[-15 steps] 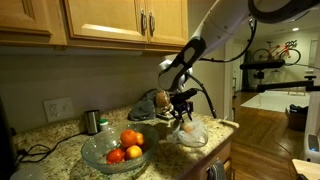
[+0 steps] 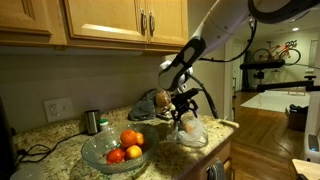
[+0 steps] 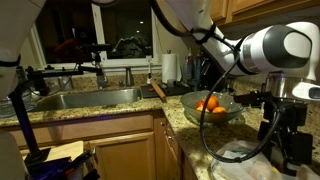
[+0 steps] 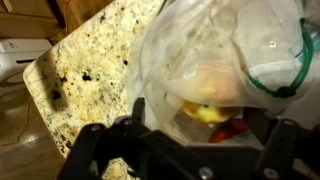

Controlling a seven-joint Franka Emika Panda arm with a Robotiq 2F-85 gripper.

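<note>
A translucent plastic bag (image 2: 192,133) lies on the speckled counter, right of the bowl. Inside it, orange, yellow and red fruit (image 4: 208,112) shows through the plastic in the wrist view. My gripper is open, pointing down just over the bag, one finger to each side of the fruit. Whether the fingers touch the plastic is hard to tell. A green drawstring (image 4: 284,90) runs along the bag at the right. Beside it in exterior view 1, a clear greenish glass bowl (image 2: 96,158) holds several oranges and reddish fruits (image 2: 129,138).
A canister (image 2: 92,122) stands by the wall behind the bowl, near cables. The counter (image 4: 75,75) ends close to the bag, with the floor below. In exterior view 2, a sink (image 3: 80,98) is at the far left.
</note>
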